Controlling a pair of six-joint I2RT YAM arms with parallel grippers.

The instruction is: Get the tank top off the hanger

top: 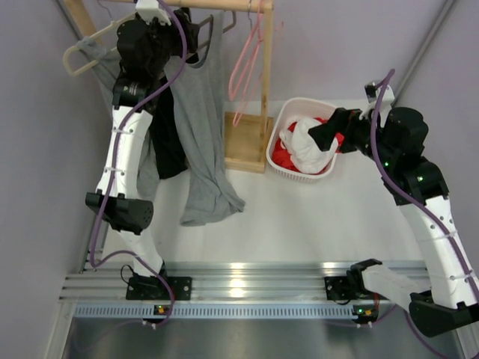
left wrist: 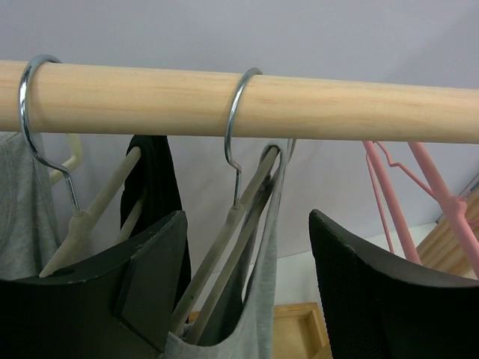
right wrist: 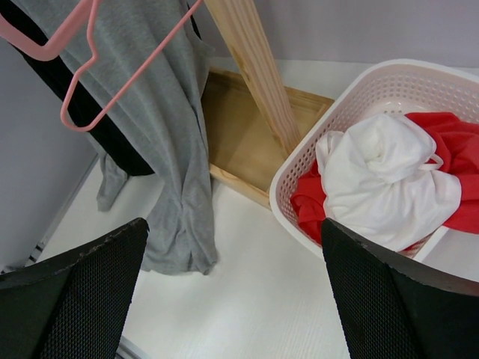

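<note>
A grey tank top (top: pixel 206 179) hangs from a beige hanger (left wrist: pixel 217 254) on the wooden rail (left wrist: pixel 314 105), its end lying on the floor. My left gripper is raised at the rail, its fingers apart on either side of that hanger and the grey fabric draped on it. My right gripper is open and empty, over the floor near the basket, right of the rack.
A black garment (left wrist: pixel 150 172), another grey garment (left wrist: pixel 22 217) and pink hangers (left wrist: pixel 389 202) share the rack. A white basket (top: pixel 301 173) with red and white cloth sits right of the rack's wooden base (top: pixel 239 161). The front floor is clear.
</note>
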